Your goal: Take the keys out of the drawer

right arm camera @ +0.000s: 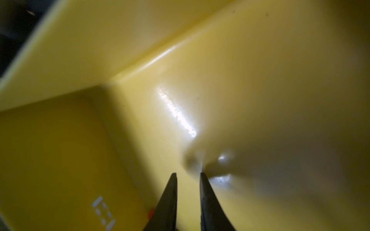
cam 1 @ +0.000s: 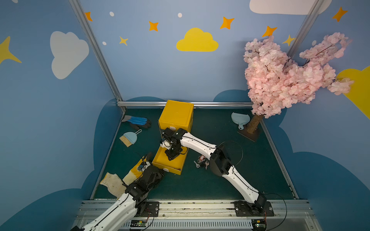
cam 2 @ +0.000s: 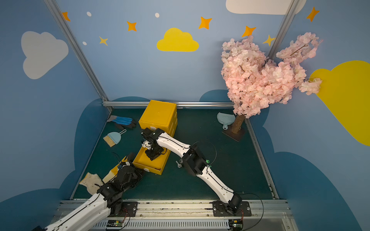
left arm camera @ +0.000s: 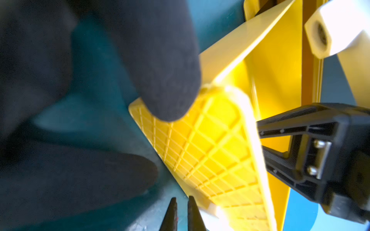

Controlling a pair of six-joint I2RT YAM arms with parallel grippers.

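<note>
The pulled-out yellow drawer (cam 1: 175,169) has my right gripper inside it, fingers a little apart with only bare yellow floor between them. The left wrist view shows that black right gripper behind the drawer's ribbed panel (left arm camera: 215,142). A bunch of keys (cam 1: 201,161) lies on the green mat right of the drawer, partly under my right arm in the top right view. My left gripper is low, left of the drawer; its tips show a narrow gap, and what lies between them is unclear. A small red spot (right arm camera: 151,213) shows at a drawer edge.
The yellow cabinet (cam 1: 177,111) stands behind the drawer. Beside my left arm lie a yellow glove (cam 1: 134,172) and a cream glove (cam 1: 114,184). A blue glove (cam 1: 136,121), brush (cam 1: 131,137) and dustpan (cam 1: 240,119) lie further back. The right half of the mat is mostly bare.
</note>
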